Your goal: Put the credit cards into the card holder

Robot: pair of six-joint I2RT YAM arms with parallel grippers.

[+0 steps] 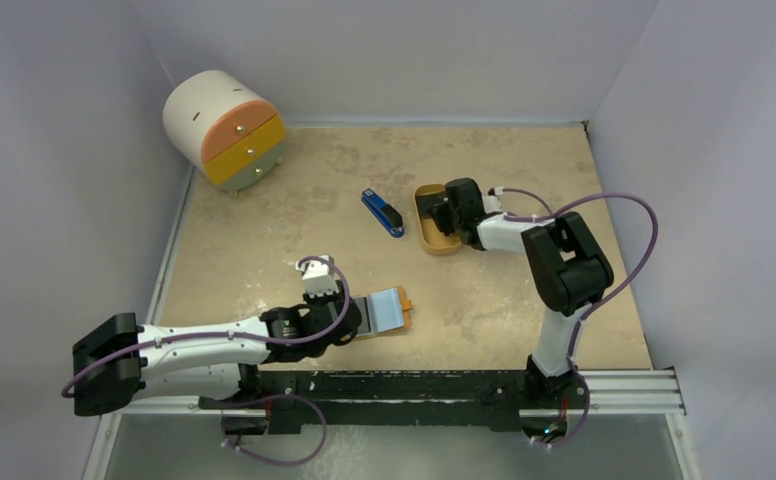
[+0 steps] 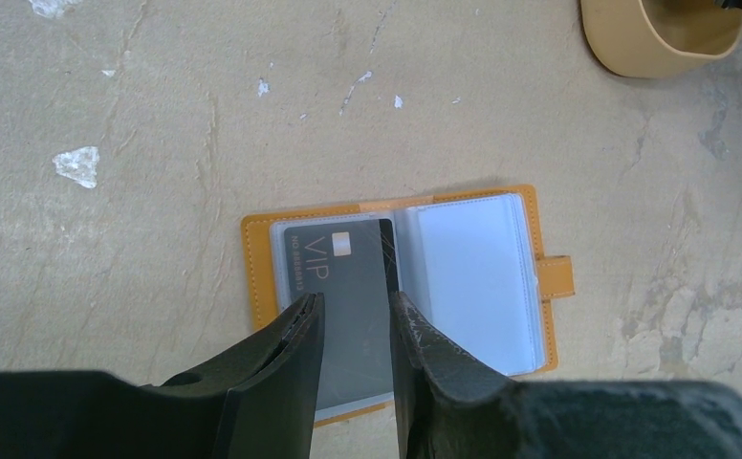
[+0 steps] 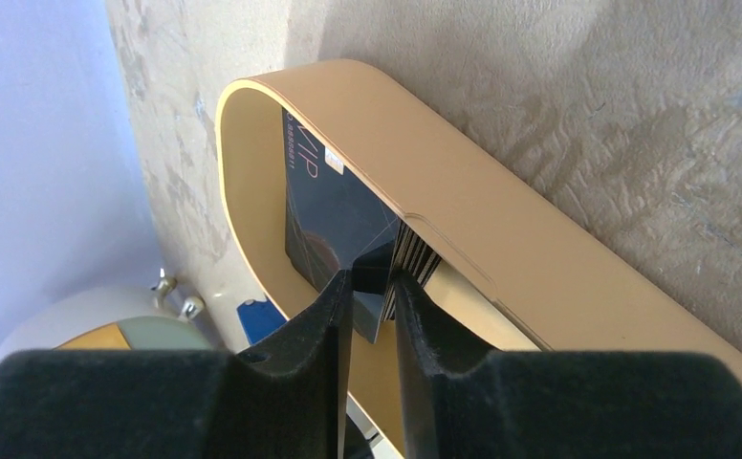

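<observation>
The card holder (image 1: 388,309), tan with clear sleeves, lies open near the table's front. In the left wrist view a dark VIP card (image 2: 348,277) shows in its left sleeve, while the right sleeve (image 2: 477,287) looks white. Above the holder my left gripper is partly open, nothing between its fingers. Dark cards stand in a tan oval box, a VIP card (image 3: 334,206) facing up and several card edges (image 3: 411,251) beside it. My right gripper reaches into the box, fingers apart, tips close to the VIP card's near end. Whether they touch it is unclear.
The tan box (image 1: 440,249) stands right of the table's middle. A blue-and-black stapler-like tool (image 1: 382,212) lies just left of it. A round drawer cabinet (image 1: 226,128) stands at the back left. The table's left middle is clear.
</observation>
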